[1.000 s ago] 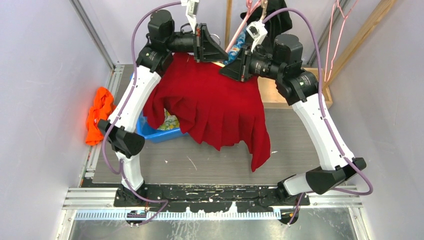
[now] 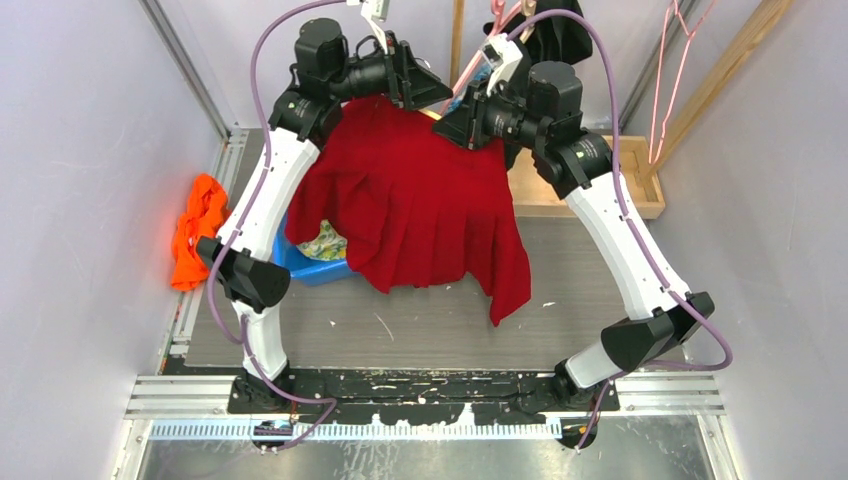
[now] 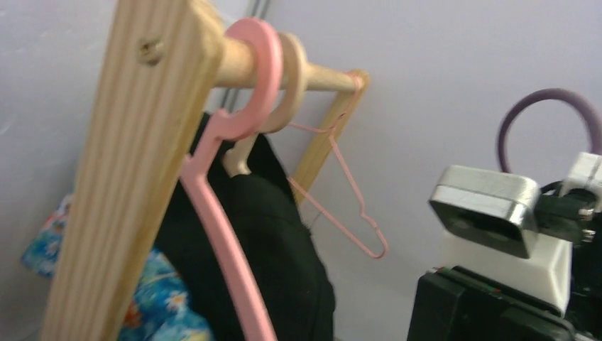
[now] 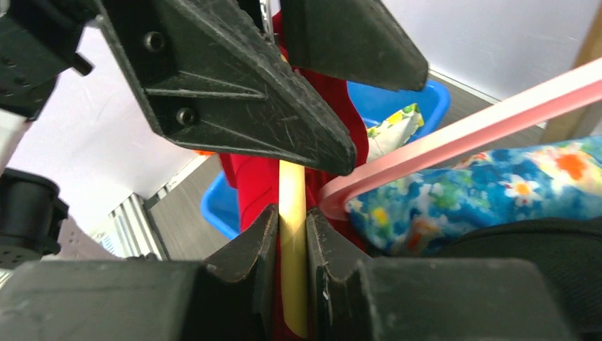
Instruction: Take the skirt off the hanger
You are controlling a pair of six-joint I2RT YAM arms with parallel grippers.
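The red skirt [image 2: 410,210] hangs spread beneath both grippers in the top view. A yellow hanger bar [image 4: 292,227] runs through red cloth between my right gripper's dark fingers in the right wrist view; whether they are closed on it is unclear. My left gripper [image 2: 435,92] is just above and left of my right gripper [image 2: 458,130], over the skirt's top edge; its fingertips are out of the left wrist view and whether it is open or shut is hard to judge. A pink hanger [image 3: 234,256] rises beside them to the wooden rail [image 3: 326,79].
Dark clothing [image 3: 263,234] and blue floral cloth [image 4: 468,195] hang behind. A blue bin [image 2: 315,270] lies under the skirt, a wooden tray [image 2: 630,190] at right, orange cloth [image 2: 200,230] at left. An empty wire hanger [image 3: 341,227] hangs on the rail.
Both grippers have moved slightly toward the back, the right one also to the left. The skirt's lower hem has shifted up and left.
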